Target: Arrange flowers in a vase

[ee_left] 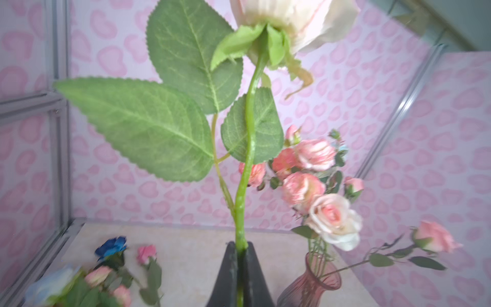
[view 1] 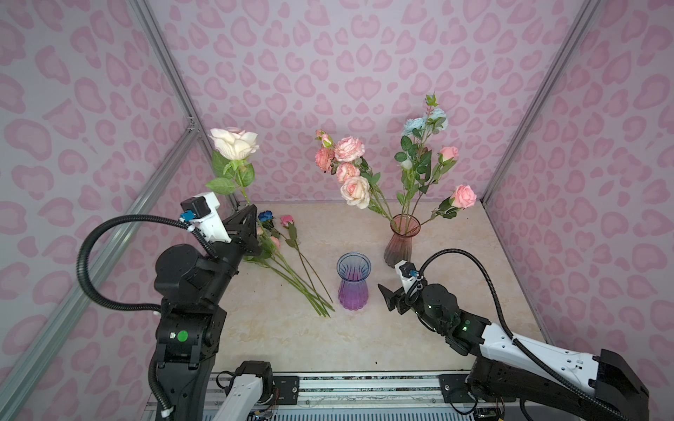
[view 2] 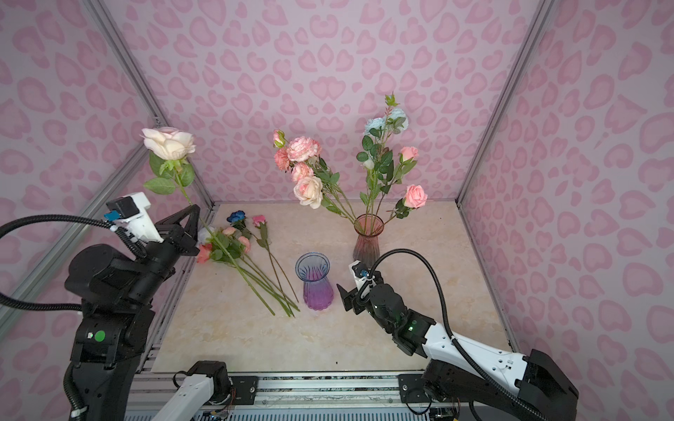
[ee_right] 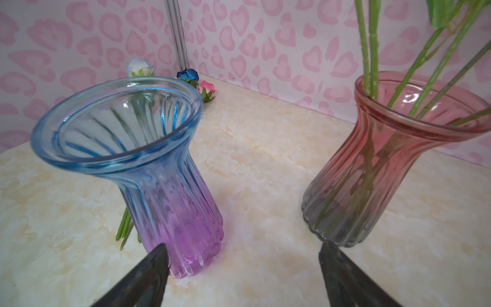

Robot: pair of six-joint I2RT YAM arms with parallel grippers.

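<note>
A white rose (view 1: 233, 144) with leaves is raised at the left, my left gripper shut on its green stem (ee_left: 245, 179). The empty blue-purple vase (ee_right: 179, 215) stands mid-table. My right gripper is open beside it, with nothing between its fingers. Behind to the right, a pink-grey vase (ee_right: 353, 194) holds pink, white and light blue flowers (view 1: 349, 148).
Several loose flowers (view 2: 238, 245), blue, pink and white, lie on the left of the table, stems toward the front. The front of the table (view 1: 295, 347) is clear. Patterned walls and metal posts enclose the table.
</note>
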